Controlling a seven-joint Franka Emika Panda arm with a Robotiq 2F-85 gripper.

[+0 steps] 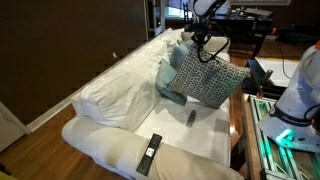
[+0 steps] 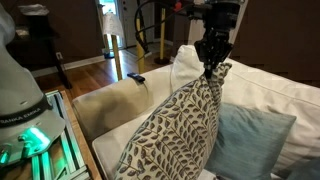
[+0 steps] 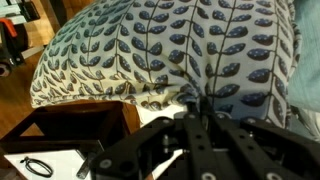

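Note:
A cream pillow with a dark leaf pattern (image 2: 175, 130) hangs by its upper corner from my gripper (image 2: 210, 70), which is shut on it. In the wrist view the pillow (image 3: 180, 50) spreads out from the gripper and fills much of the picture, its cloth bunched at the fingers. From the first exterior view the pillow (image 1: 207, 80) is seen above the far right part of the couch seat. A blue-grey pillow (image 2: 248, 140) leans against the couch back, partly behind the patterned one.
A white couch (image 1: 120, 90) runs across the room. One remote (image 1: 149, 155) lies on its near arm, and another dark remote-like object (image 1: 191, 118) on the seat. At the right stands the robot's base (image 1: 285, 130). The seat's left part is clear.

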